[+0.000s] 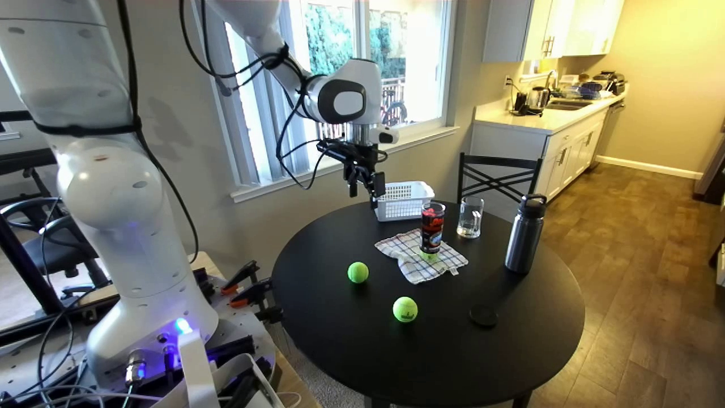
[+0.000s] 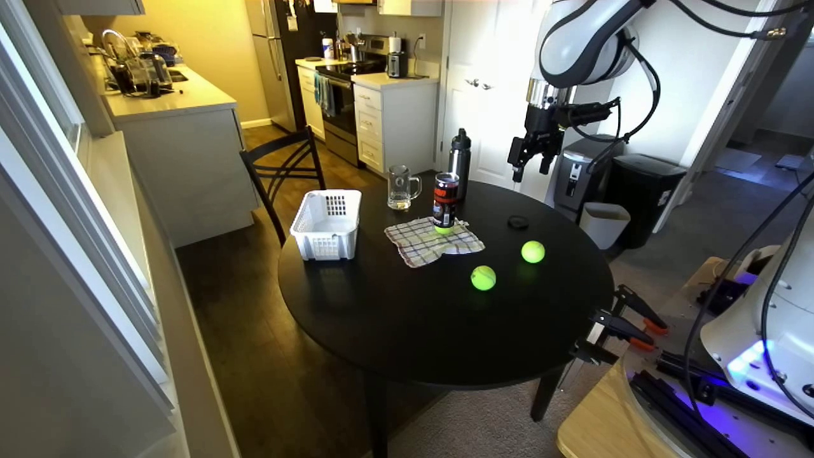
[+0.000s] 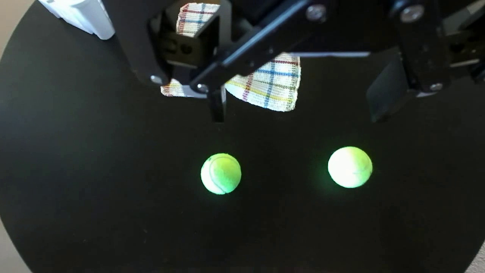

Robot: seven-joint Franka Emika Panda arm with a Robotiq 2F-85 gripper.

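My gripper [image 1: 365,194] hangs in the air above the table, open, with nothing between its fingers. In the wrist view its two fingertips stand wide apart, and beyond them two tennis balls lie on the table: one ball [image 3: 221,173] on the left, another ball [image 3: 350,167] on the right. A checkered cloth [image 2: 427,245] is spread near the table's middle. Standing upright over the cloth is a dark can with red markings [image 1: 432,230], with something yellow-green at its base. The white basket [image 2: 326,229] sits by the table's edge on the window side; its inside looks empty in exterior view 2.
A glass mug [image 1: 470,217] stands beside the cloth, and a tall metal bottle [image 1: 525,234] rises near the table's edge. A flat black lid [image 1: 483,315] lies near the bottle. The clamps [image 1: 249,289] border the robot's side. Much of the black table [image 2: 397,328] is bare.
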